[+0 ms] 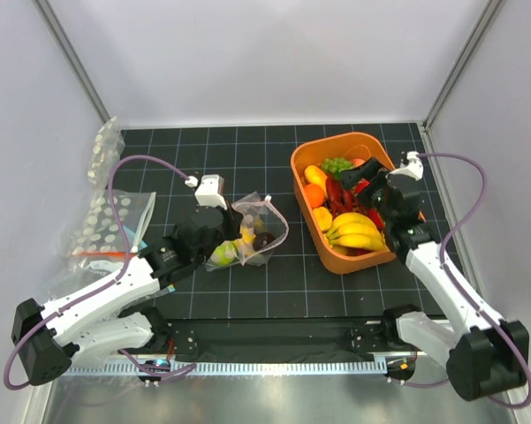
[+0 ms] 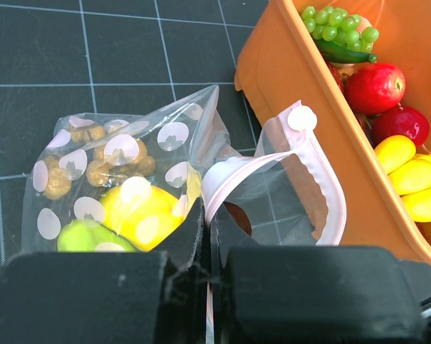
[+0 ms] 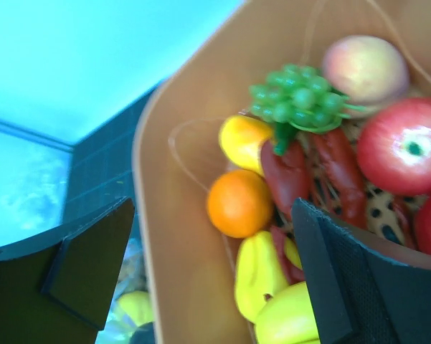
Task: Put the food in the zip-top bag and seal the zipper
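A clear zip bag with white dots (image 2: 173, 136) lies on the dark mat, its pinkish-white zipper rim (image 2: 333, 183) gaping. Inside it show a yellow fruit (image 2: 147, 208), a green fruit (image 2: 86, 235) and several brown lumps (image 2: 107, 172). My left gripper is shut at the bag's mouth, the thin rim edge running between its fingers. To the right stands the orange bin (image 1: 336, 144) of toy food. Over it hangs my right gripper, open and empty, above grapes (image 3: 299, 97), an orange (image 3: 240, 203), toy lobster claws (image 3: 340, 175) and a red apple (image 3: 409, 147).
Spare dotted bags (image 1: 110, 216) lie at the left edge of the mat. Bananas (image 1: 353, 231) fill the front of the bin. Bare mat (image 1: 247, 159) lies behind the bag, with a narrow strip between bag and bin.
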